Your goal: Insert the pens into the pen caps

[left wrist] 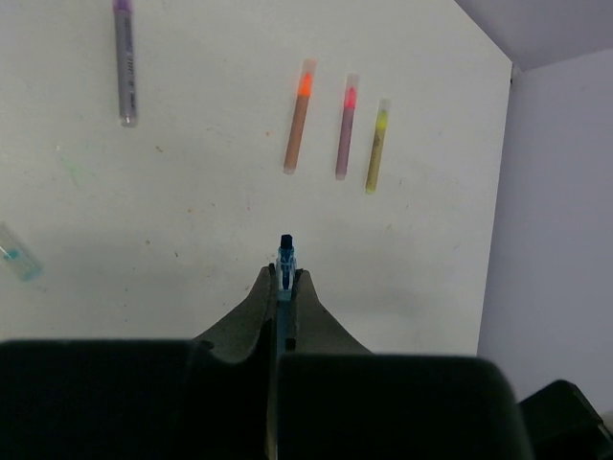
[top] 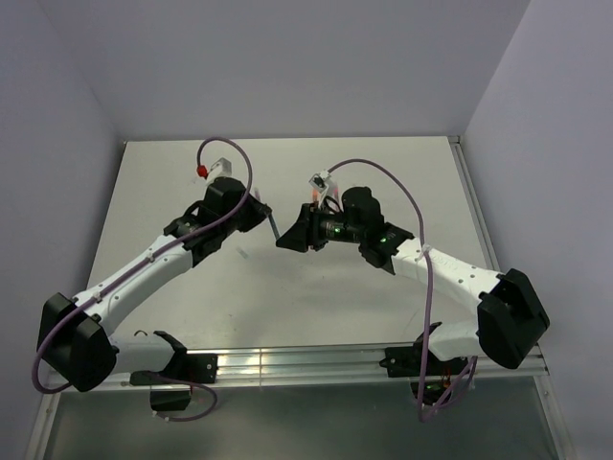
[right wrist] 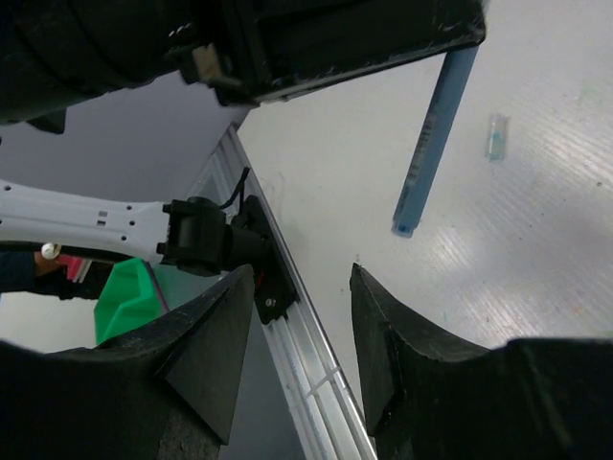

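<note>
My left gripper (top: 261, 211) is shut on a blue pen (right wrist: 428, 144), lifted near the middle of the table, its free end angled down toward my right gripper (top: 292, 240). The right gripper stands open, the pen above and just beyond its fingers in the right wrist view. In the left wrist view lie a purple pen (left wrist: 125, 67), an orange pen (left wrist: 298, 125), a pink pen (left wrist: 346, 134) and a yellow pen (left wrist: 376, 153). A small clear cap with teal inside lies at the left; it also shows in the right wrist view.
The white table (top: 172, 182) is mostly bare around the scattered pens, with clear room at the front. Walls (top: 536, 172) bound the sides and back, and a metal rail (top: 278, 359) runs along the front edge.
</note>
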